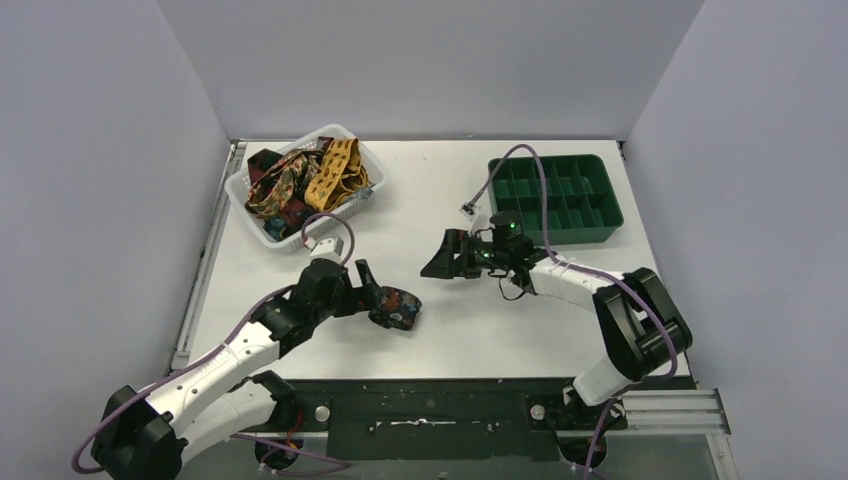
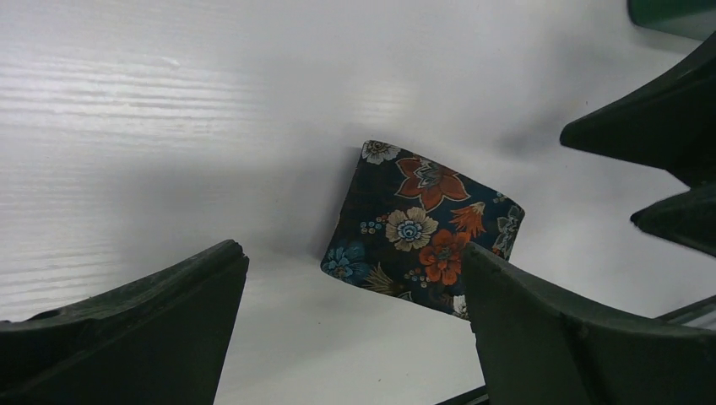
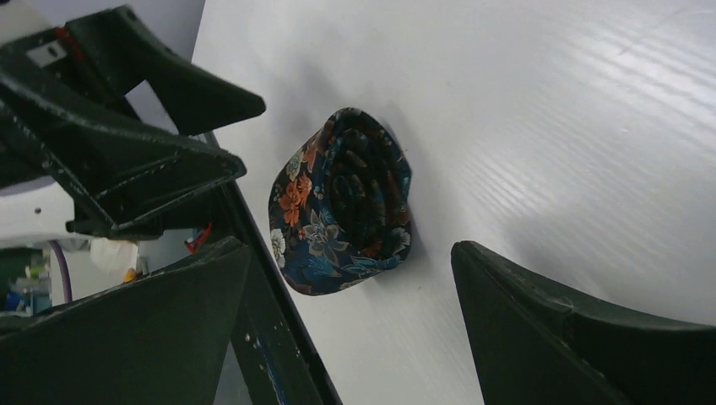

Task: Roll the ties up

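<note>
A dark floral tie (image 1: 397, 308), rolled into a compact bundle, rests on the white table near the front middle. Its coiled layers face up toward the camera in the right wrist view (image 3: 359, 190), and its patterned outer side fills the middle of the left wrist view (image 2: 414, 228). My left gripper (image 1: 362, 289) is spread open beside the roll's left end, holding nothing. To the right of the roll and apart from it, my right gripper (image 1: 438, 264) is open and empty above the table.
At the back left stands a white basket (image 1: 243, 212) heaped with several loose ties (image 1: 340, 175). A green box with compartments (image 1: 588, 237) sits at the back right, partly behind the right arm's cable. Bare table lies between them.
</note>
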